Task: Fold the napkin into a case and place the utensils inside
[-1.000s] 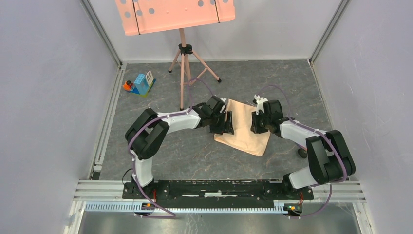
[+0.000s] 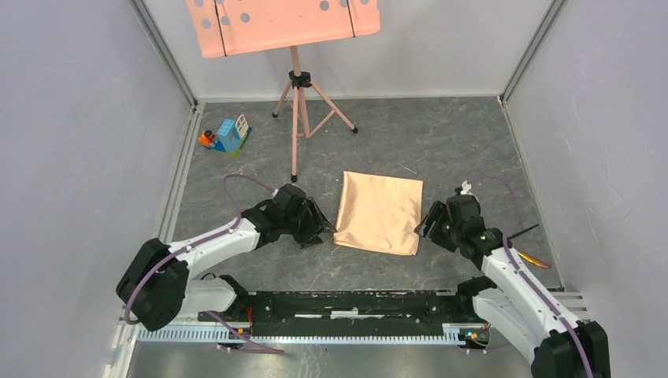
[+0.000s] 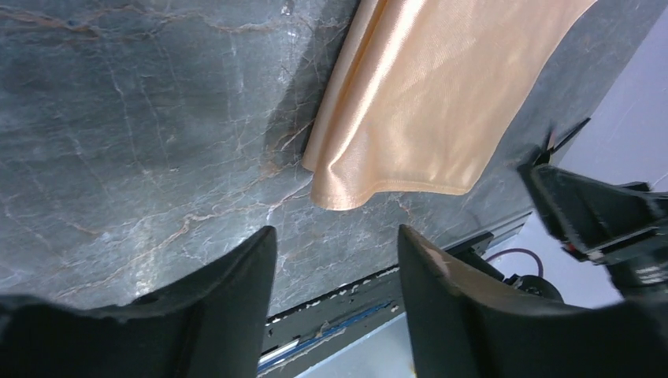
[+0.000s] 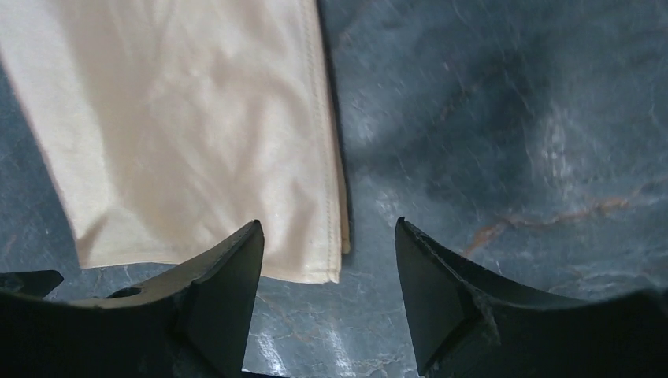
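Observation:
The peach napkin [image 2: 381,209], folded to a near-square, lies flat mid-floor, with layered edges along its sides. In the left wrist view a rounded fold of the napkin [image 3: 410,118] ends beyond my fingertips. My left gripper is open and empty, just off the napkin's left front corner. At its right edge is my right gripper, also open with nothing held; the napkin corner [image 4: 321,272] shows between its fingers but untouched. Beside the right arm, partly hidden by it, lie utensils: a dark one [image 2: 524,232] and a yellow-orange one [image 2: 536,260].
A pink music stand [image 2: 295,118] rises behind the napkin. A toy block figure [image 2: 230,135] sits at the far left. Walls close in both sides and the back; the floor [image 2: 441,126] behind the napkin on the right is clear.
The napkin has shifted left and straightened. Both grippers have moved outward from above it, the left to the left and the right to the right.

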